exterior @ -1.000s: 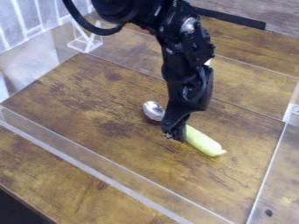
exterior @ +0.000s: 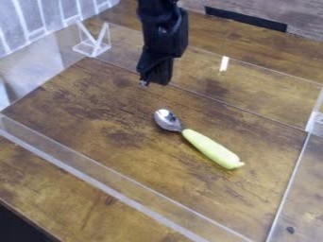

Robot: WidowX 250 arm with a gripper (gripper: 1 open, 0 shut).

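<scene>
A spoon [exterior: 206, 145] with a pale yellow-green handle and a silver bowl lies on the wooden surface, right of centre, its bowl toward the upper left. My black gripper [exterior: 154, 76] is above and behind the spoon, apart from it, at the top middle of the camera view. It looks shut, with nothing visible between its fingers, though the fingertips are dark and small.
Clear plastic walls border the wooden surface [exterior: 89, 142] on several sides. A white bracket [exterior: 93, 43] stands at the back left, and a white strip [exterior: 224, 63] lies at the back right. The surface around the spoon is clear.
My gripper has moved up and back from over the spoon toward the top of the view. The spoon lies where it was, now fully uncovered.
</scene>
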